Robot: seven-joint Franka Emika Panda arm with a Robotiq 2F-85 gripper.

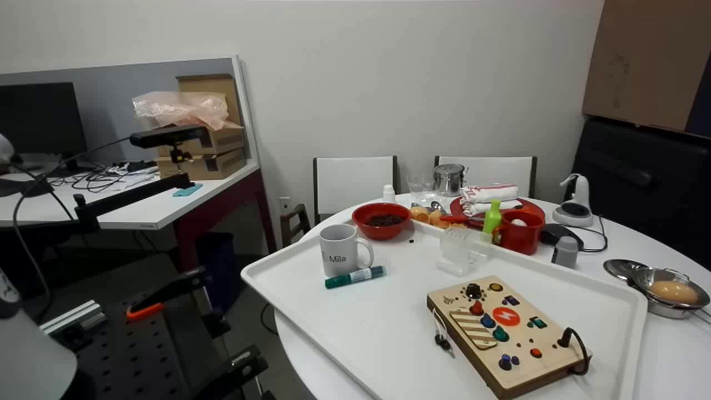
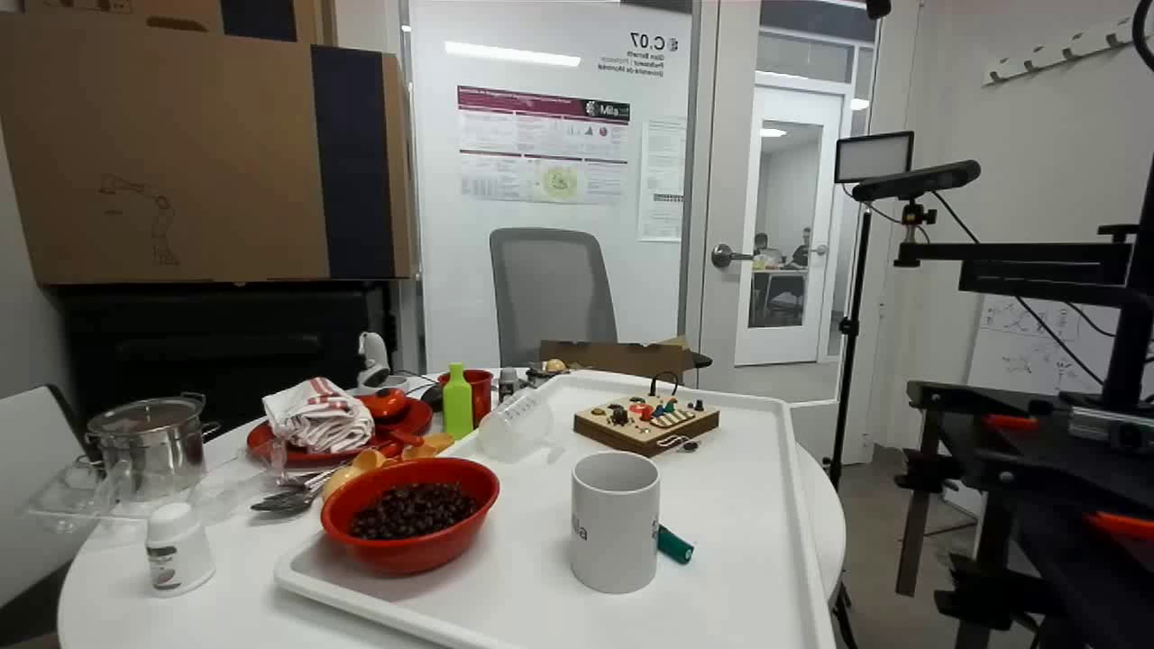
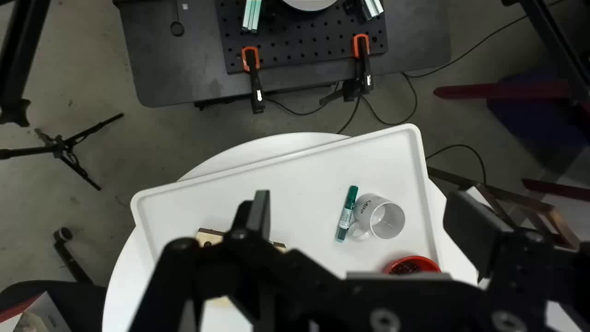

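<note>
My gripper stands open high above the table in the wrist view, its two dark fingers wide apart and nothing held between them. Below, on the white tray (image 3: pixel 309 182), a white Mila mug (image 1: pixel 338 250) stands upright. Lying beside the mug is a green marker (image 1: pixel 355 276). A red bowl (image 2: pixel 411 517) of dark beans sits at the tray's corner. A wooden board with knobs and switches (image 1: pixel 510 333) rests on the tray, and my gripper hides most of it in the wrist view. Neither exterior view shows the gripper.
A clear plastic container (image 1: pixel 463 248) lies on the tray. Around it on the table are a green bottle (image 2: pixel 457 401), a red mug (image 1: pixel 521 231), a folded towel (image 2: pixel 318 415), a steel pot (image 2: pixel 150 445) and a strainer (image 1: pixel 668 291). The tray's middle is bare.
</note>
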